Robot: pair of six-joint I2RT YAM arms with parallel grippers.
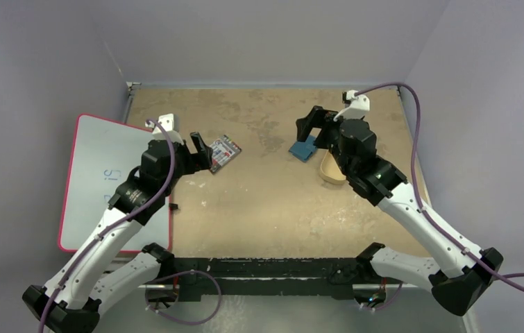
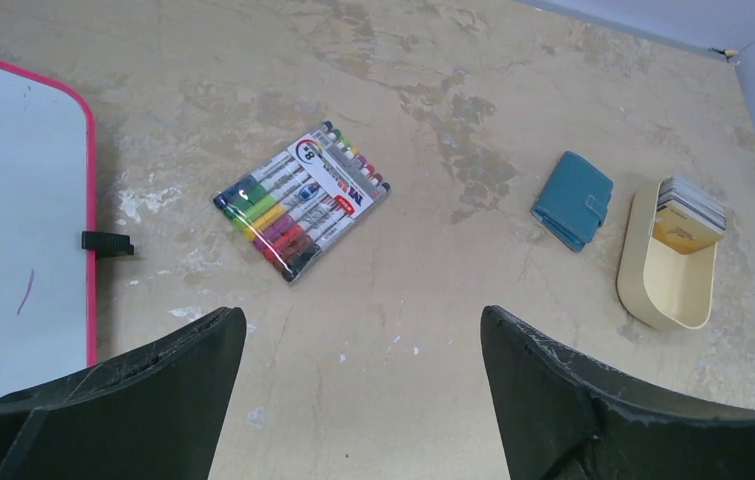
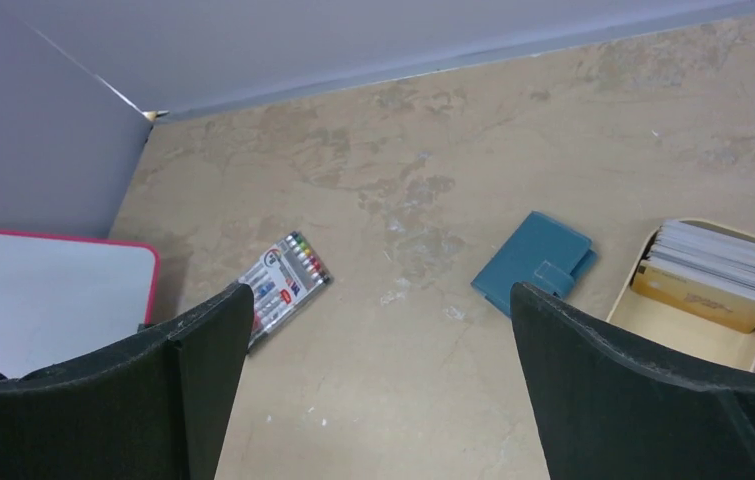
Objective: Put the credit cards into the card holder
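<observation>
A closed blue card holder [image 2: 573, 200] lies flat on the table, right of the middle. Beside it, a cream oval container has a stack of cards standing on edge at its far end; the stack [image 3: 718, 262] also shows in the right wrist view. My left gripper [image 1: 205, 151] is open above the table's left part, nothing between its fingers. Over the card holder and container hangs my right gripper [image 1: 307, 126], open and empty, partly covering both from above. In the top view the cards are hidden behind the right arm.
A pack of coloured markers [image 2: 303, 200] lies left of the table's middle. A whiteboard with a red edge [image 1: 99, 180] covers the left side, a black clip [image 2: 106, 243] on its border. Bare table [image 1: 259, 201] stretches between the markers and the card holder. Walls stand behind and beside.
</observation>
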